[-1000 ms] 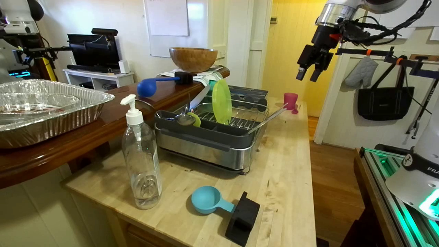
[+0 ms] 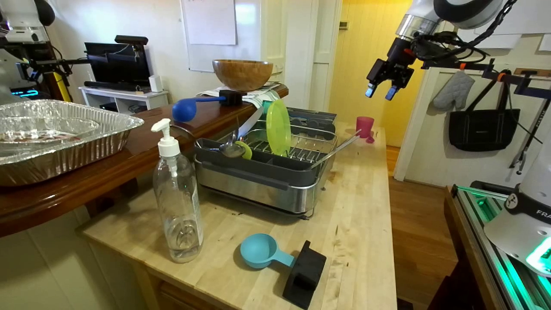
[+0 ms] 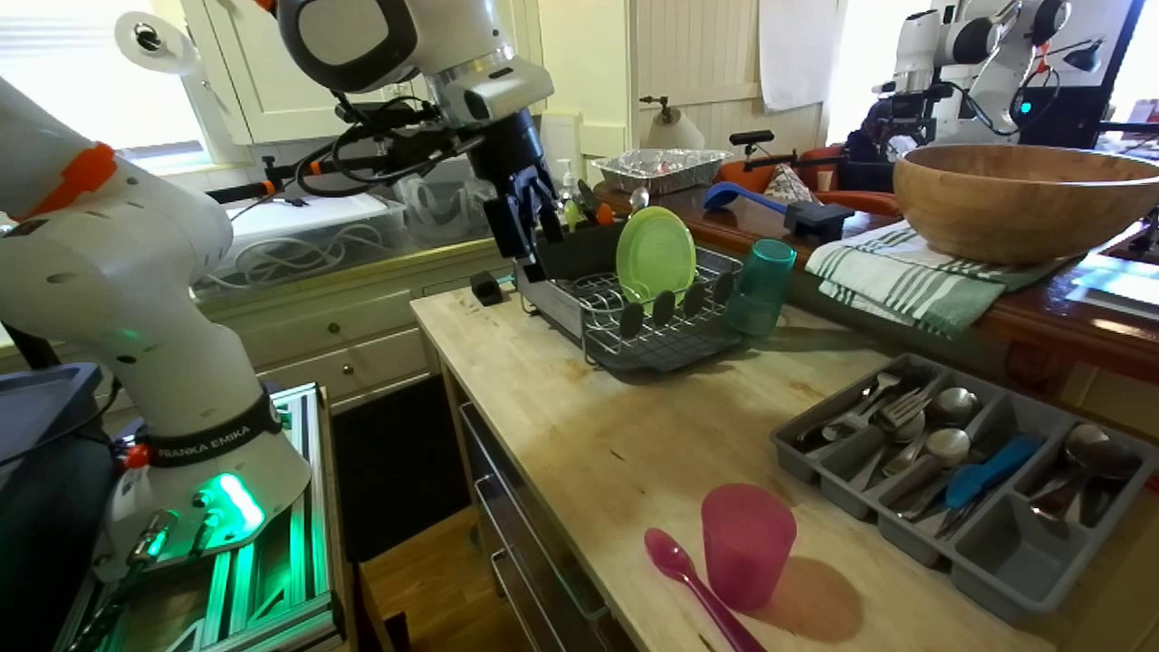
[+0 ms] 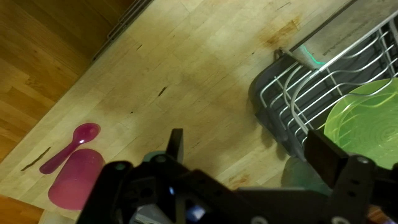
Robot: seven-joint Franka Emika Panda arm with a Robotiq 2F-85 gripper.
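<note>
My gripper [image 2: 380, 93] stands open in the air above the wooden counter, with nothing between its fingers. In the wrist view its two dark fingers [image 4: 175, 145] are wide apart. A pink cup [image 3: 747, 547] stands on the counter, and a pink spoon [image 3: 695, 581] lies close beside it. Both the cup [image 4: 76, 179] and the spoon [image 4: 71, 147] show at the lower left of the wrist view, well below the gripper. The dish rack [image 2: 253, 181] holds a green plate [image 2: 279, 127] on edge. A teal cup [image 3: 762, 284] is at the rack's end.
A grey cutlery tray [image 3: 809, 467] full of utensils sits near the pink cup. At the counter's other end are a pump bottle [image 2: 178, 206] and a blue scoop [image 2: 261, 251] with a black block [image 2: 304, 276]. Bare counter [image 3: 608, 435] lies between rack and pink cup.
In exterior view 1 the gripper has shifted slightly left and tilted, its fingertips now pointing more to the lower left and catching blue light. The objects on the counter have not moved.
</note>
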